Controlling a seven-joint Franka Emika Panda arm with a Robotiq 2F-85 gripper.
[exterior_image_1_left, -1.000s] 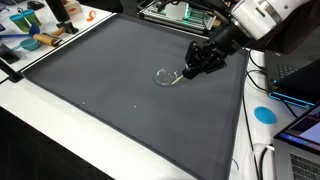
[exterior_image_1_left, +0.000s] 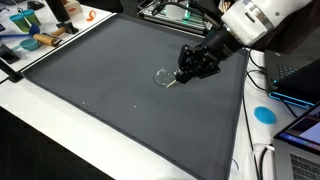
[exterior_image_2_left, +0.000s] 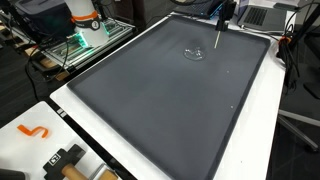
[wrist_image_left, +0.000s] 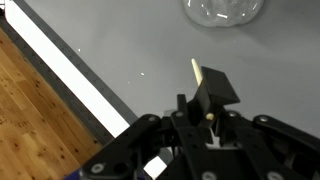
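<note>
A thin pale stick (wrist_image_left: 198, 73) juts out from between the fingers of my gripper, which is shut on it. On the grey board lies a clear round dish (exterior_image_2_left: 195, 54), partly cut off by the top edge in the wrist view. In exterior view 1 the gripper (exterior_image_1_left: 183, 76) is just right of the dish (exterior_image_1_left: 163, 77), and the stick slants down towards the dish's near right side. Exterior view 2 shows the stick (exterior_image_2_left: 216, 40) hanging to the right of the dish. Whether its tip touches the board I cannot tell.
Most of the dark grey board (exterior_image_2_left: 160, 100) is bare. Laptops (exterior_image_1_left: 296, 160) and a blue round lid (exterior_image_1_left: 265, 115) are off its right side. Coloured tools (exterior_image_1_left: 40, 38) lie beyond its far left corner in exterior view 1.
In exterior view 1 my gripper has shifted slightly left and nearer the camera, still gripping the stick. The dish appears to have stayed in place.
</note>
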